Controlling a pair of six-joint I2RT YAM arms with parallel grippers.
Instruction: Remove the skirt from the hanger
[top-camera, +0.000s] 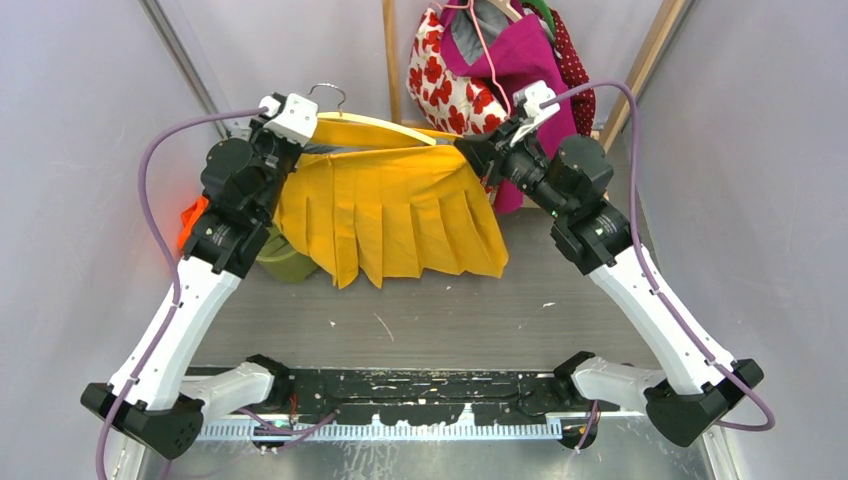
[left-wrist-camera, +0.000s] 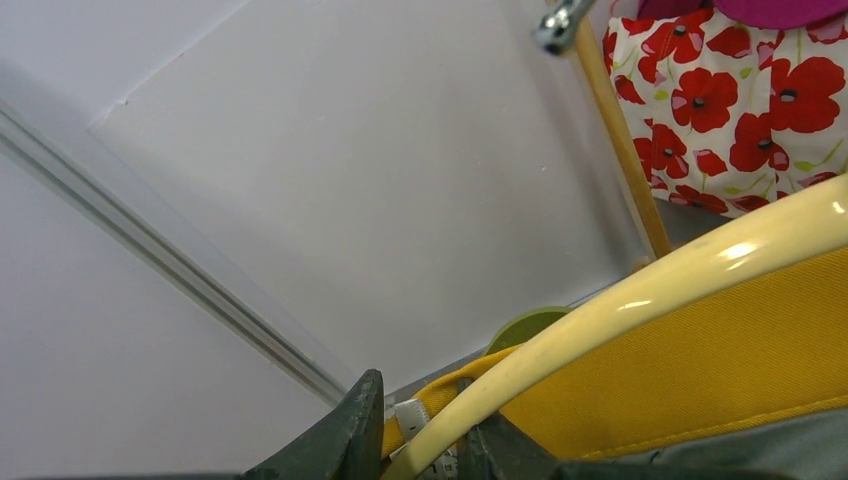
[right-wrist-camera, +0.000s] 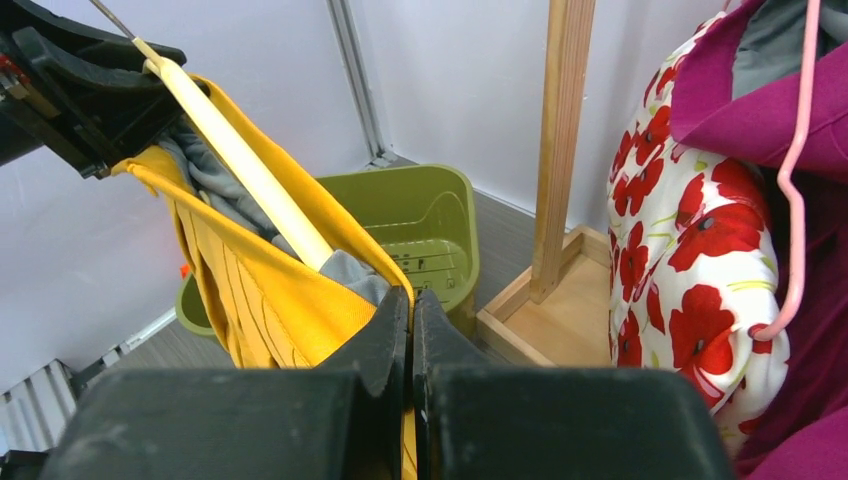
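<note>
A yellow pleated skirt (top-camera: 390, 215) with grey lining hangs between both grippers, with a cream hanger (top-camera: 385, 128) along its waistband. In the left wrist view the hanger (left-wrist-camera: 650, 290) runs down between the fingers of my left gripper, which stands part open at the waistband's end, a white tag (left-wrist-camera: 410, 414) beside it. My right gripper is shut on the skirt's waistband at the other end; in the right wrist view the hanger lies inside the waistband.
Behind stand floral and magenta clothes (top-camera: 455, 90) on a wooden rack (right-wrist-camera: 560, 130). A green bin (right-wrist-camera: 420, 210) and an orange cloth (top-camera: 192, 220) lie at the left. The floor (top-camera: 420, 320) in front is clear.
</note>
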